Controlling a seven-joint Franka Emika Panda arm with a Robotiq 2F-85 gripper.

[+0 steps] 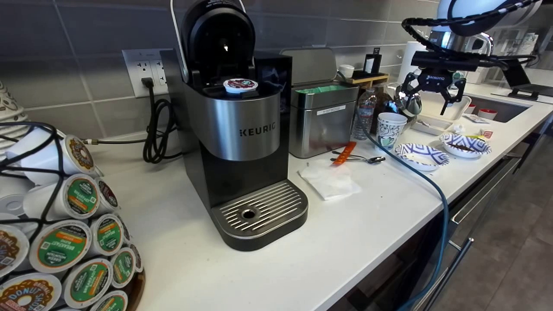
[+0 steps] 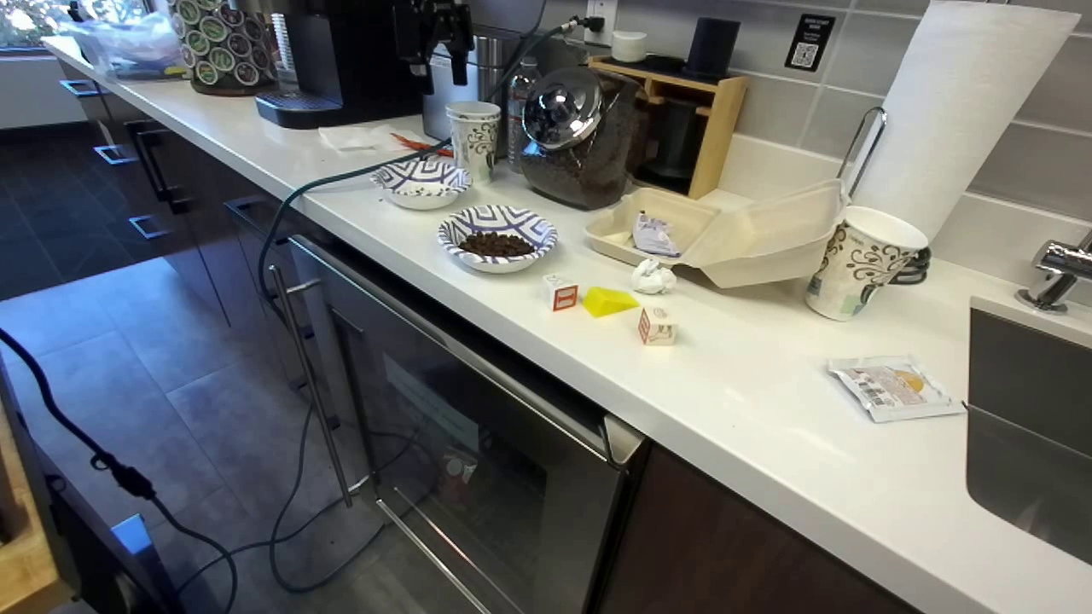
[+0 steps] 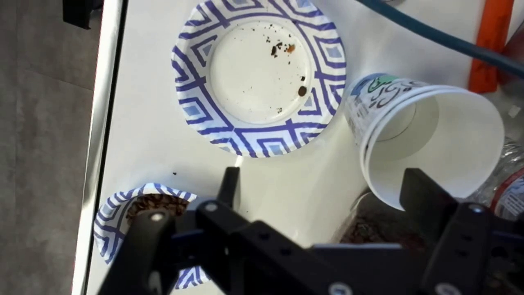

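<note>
My gripper is open and empty, held above the counter over the area of the bowls and cups. In the wrist view the gripper's two fingers are wide apart with bare white counter between them. Ahead of them is a patterned paper bowl with a few dark crumbs. A second bowl holds brown bits; the left finger partly covers it in the wrist view. Nested paper cups stand near the right finger. The coffee machine has its lid raised, with a pod sitting in its top.
A blue-green cable crosses the counter and hangs over its front edge. Behind the bowls stand a metal bin, a water bottle and a dark jar. Pods fill a rack. White counter is clear before the machine.
</note>
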